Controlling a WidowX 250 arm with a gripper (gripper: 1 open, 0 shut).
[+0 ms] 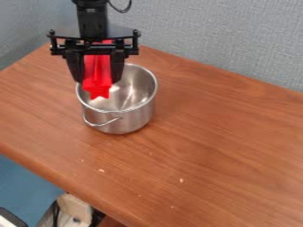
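My black gripper [96, 62] hangs over the left part of a steel pot [129, 111], shut on a bright red object [99, 81]. The red object dangles between the fingers, its lower end over the pot's opening or within its rim; which of these is hard to tell. The pot stands on the wooden table [207, 155], its wire handle on the near side.
The table is clear to the right and in front of the pot. A grey textured wall [225, 44] runs behind. Beyond the table's left edge lie a blue surface [24, 186] and some small unclear items at the bottom left.
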